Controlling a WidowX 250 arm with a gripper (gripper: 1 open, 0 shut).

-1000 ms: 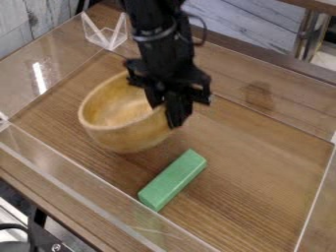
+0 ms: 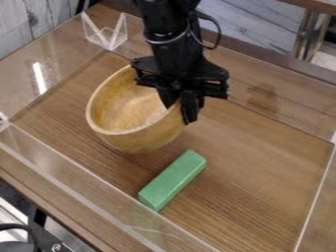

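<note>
A cream-tan bowl (image 2: pixel 124 106) is held tilted in the upper middle, its open side facing the camera. The black gripper (image 2: pixel 182 98) is shut on the bowl's right side, with its fingertips partly hidden. Below it, a green rectangular block (image 2: pixel 172 179) lies on the wooden table (image 2: pixel 254 177).
A clear angular plastic object (image 2: pixel 105 28) sits at the back left. Bare table lies to the right and left of the bowl. The table's edges run along the lower left and right, with a raised wooden ledge (image 2: pixel 262 15) at the back.
The gripper and bowl have shifted slightly right since a second ago. The green block has stayed put.
</note>
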